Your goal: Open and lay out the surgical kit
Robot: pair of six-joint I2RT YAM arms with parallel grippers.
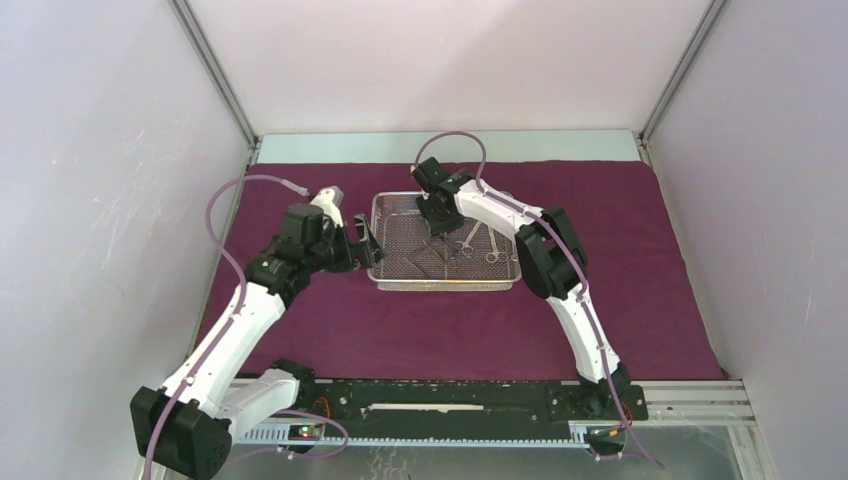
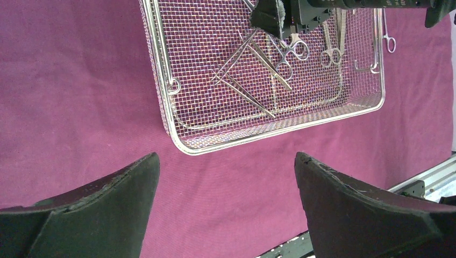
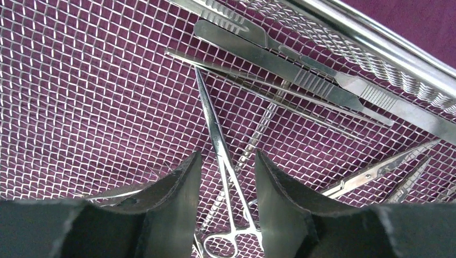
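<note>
A mesh instrument tray [image 1: 400, 284] sits on the maroon cloth, holding scissors-like instruments [image 2: 333, 54], tweezers [image 2: 249, 98] and flat handled instruments [image 3: 269, 62]. My right gripper is low inside the tray, its fingers part open either side of a long ring-handled instrument [image 3: 211, 114]; whether they touch it I cannot tell. My left gripper [image 1: 368, 243] stands open at the tray's left edge, above it, with nothing between its fingers in the left wrist view.
The maroon cloth [image 1: 470, 330] is clear in front of the tray and to its left, but a ring-handled instrument lies just to its right. White walls enclose the workspace; a rail runs along the front edge.
</note>
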